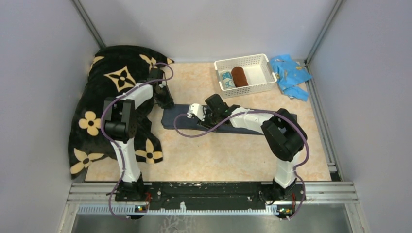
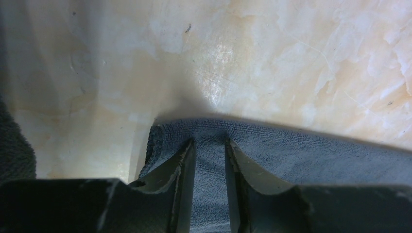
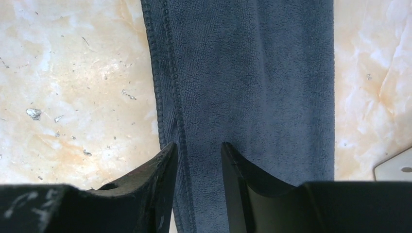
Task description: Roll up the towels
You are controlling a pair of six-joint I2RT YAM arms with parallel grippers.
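A long dark blue-grey towel (image 1: 172,117) lies folded in a strip across the mat. My left gripper is part open over the towel's top left corner (image 2: 165,136), fingertips at or just above the cloth. My right gripper also stands open, over the middle of the strip; the right wrist view shows its doubled hem (image 3: 177,92) along one long side. Neither gripper visibly holds the cloth, and contact is unclear. In the top view the right arm hides much of the towel.
A black flowered cloth (image 1: 90,124) covers the left side. A white basket (image 1: 257,77) with a brown roll and a patterned roll stands at the back, beside a bright blue cloth (image 1: 286,73). The front of the mat (image 1: 209,160) is clear.
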